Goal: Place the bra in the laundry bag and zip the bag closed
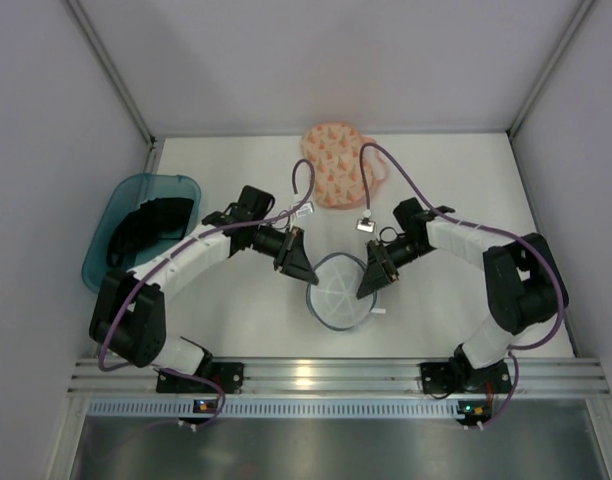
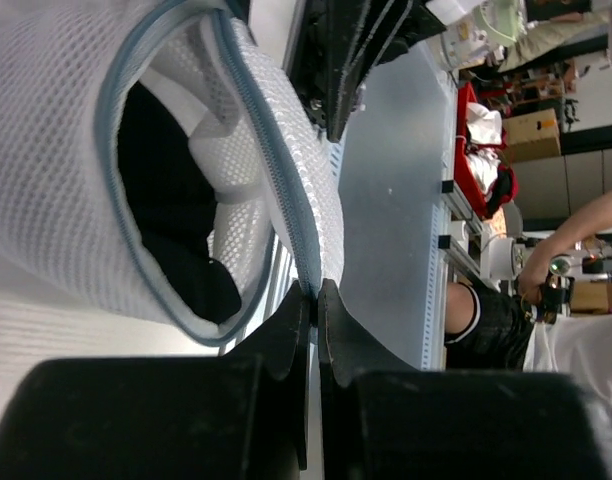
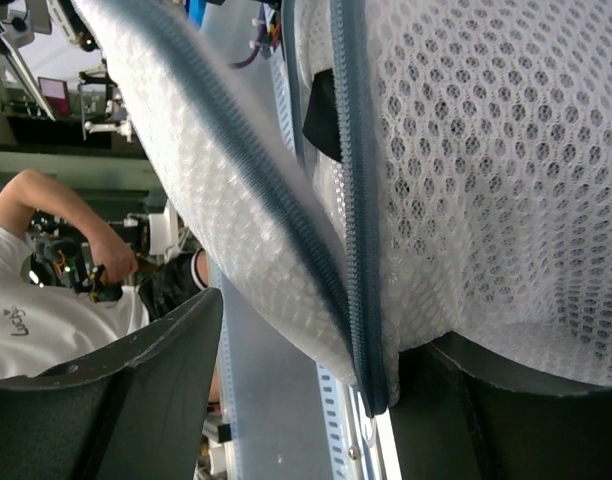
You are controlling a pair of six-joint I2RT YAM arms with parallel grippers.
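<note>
The white mesh laundry bag [image 1: 336, 295] with grey-blue zipper edging is held upright between both grippers near the table's front. My left gripper is shut on the zipper edge. In the left wrist view, black fabric [image 2: 166, 170] shows inside the bag's opening. My right gripper is at the bag's opposite side, its fingers apart around the folded zipper edges [image 3: 361, 300]; whether they grip is unclear in that view.
A teal bin [image 1: 106, 230] with black fabric sits at the left. A pink patterned cloth [image 1: 336, 165] lies at the back centre. Bare table surrounds the bag.
</note>
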